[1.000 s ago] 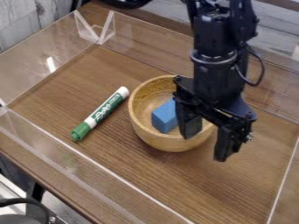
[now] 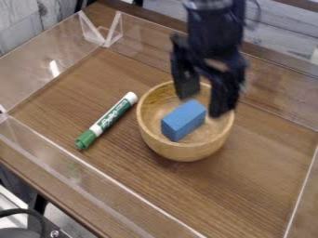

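Observation:
My dark gripper (image 2: 205,84) hangs over the back of a tan round bowl (image 2: 183,146), open, with two dark fingers spread above it. In the bowl lies a blue block (image 2: 184,121), fully visible. Left of the bowl, a white and green tube (image 2: 106,122) lies diagonally on the wooden floor.
The wooden surface (image 2: 255,186) is clear to the right and in front of the bowl. Pale walls or edges run along the left and back of the area.
The arm and gripper have moved back and up, away from the bowl's right side, uncovering more of the bowl and the blue block.

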